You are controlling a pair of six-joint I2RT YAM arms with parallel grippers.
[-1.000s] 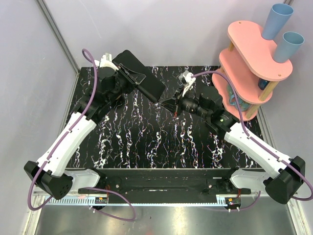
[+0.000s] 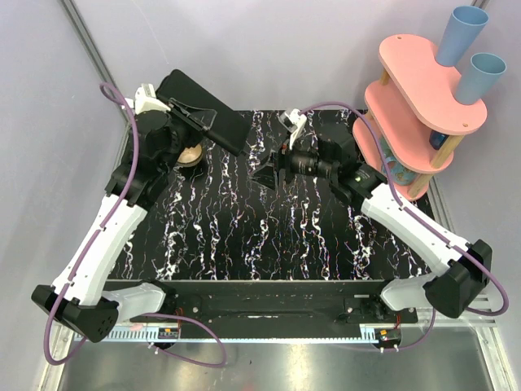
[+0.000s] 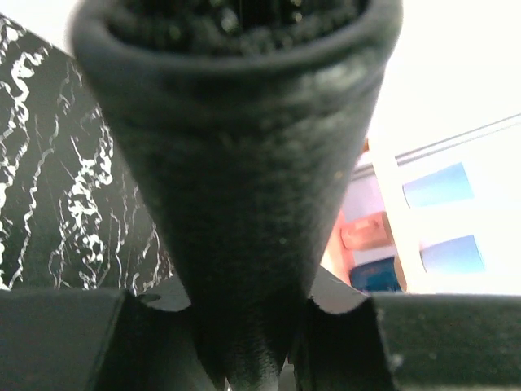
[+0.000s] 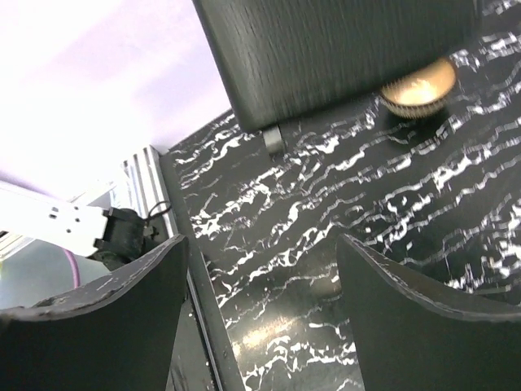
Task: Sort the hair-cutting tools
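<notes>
A long black leather-like case [image 2: 207, 106] is held up in the air at the upper left of the table, tilted down toward the right. My left gripper [image 2: 191, 119] is shut on it. Seen from the left wrist, the case [image 3: 236, 179] fills the middle, with a dark opening at its top; what lies inside cannot be made out. A small grey tab [image 4: 275, 140] sticks out at the case's lower corner in the right wrist view. My right gripper [image 2: 264, 173] stands open and empty, a short way from the case's lower end.
A round gold-toned bowl [image 2: 190, 156] stands on the black marbled table behind the left arm. A pink tiered shelf [image 2: 399, 126] rises at the back right, with blue cups [image 2: 481, 78] on its top. The middle of the table [image 2: 244, 220] is clear.
My left gripper carried the case left, away from the right gripper. The right gripper has moved left and its fingers have spread.
</notes>
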